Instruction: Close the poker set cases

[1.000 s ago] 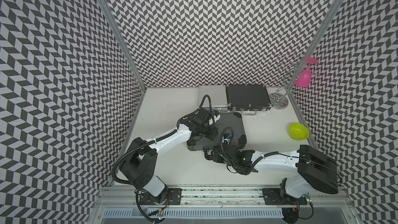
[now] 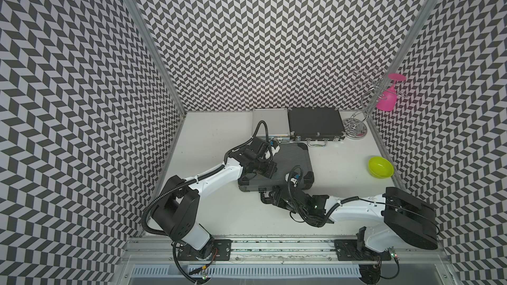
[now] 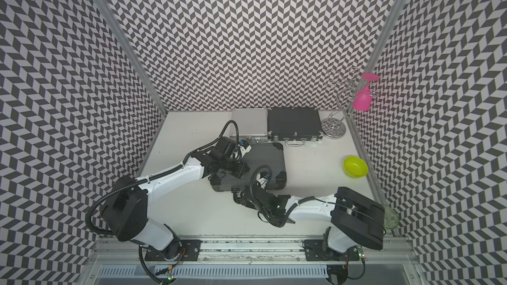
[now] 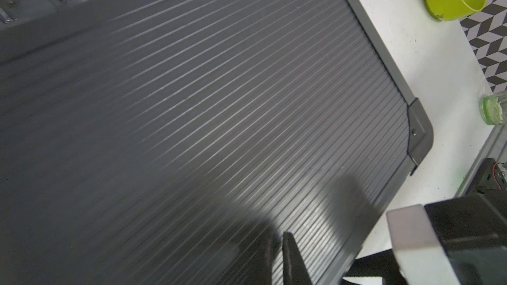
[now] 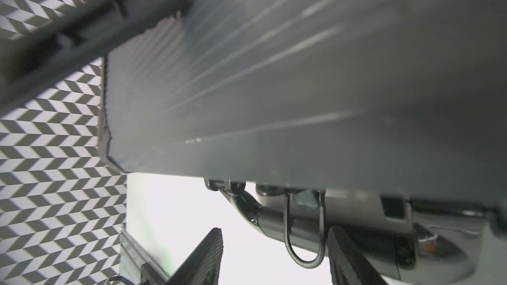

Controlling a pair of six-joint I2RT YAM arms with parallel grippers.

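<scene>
The ribbed dark grey case [image 2: 293, 159] lies lid down at the table's centre, its top filling the left wrist view [image 4: 253, 100]. My left gripper [image 2: 269, 166] rests over that lid; its fingertips are hard to make out, so what lies between them is hidden. My right gripper is at the case's front edge, fingers apart, facing a latch loop [image 5: 287, 232] and the handle below the lid's rim. Behind stand a silver case [image 2: 270, 121] and a black case [image 2: 315, 121], both with lids down.
A lime bowl [image 2: 380, 166] sits at the right. A chrome stand [image 2: 355, 129] with a pink item [image 2: 387, 98] is at the back right corner. The table's left side is clear.
My right arm has moved right and toward the front. The left arm has not visibly moved.
</scene>
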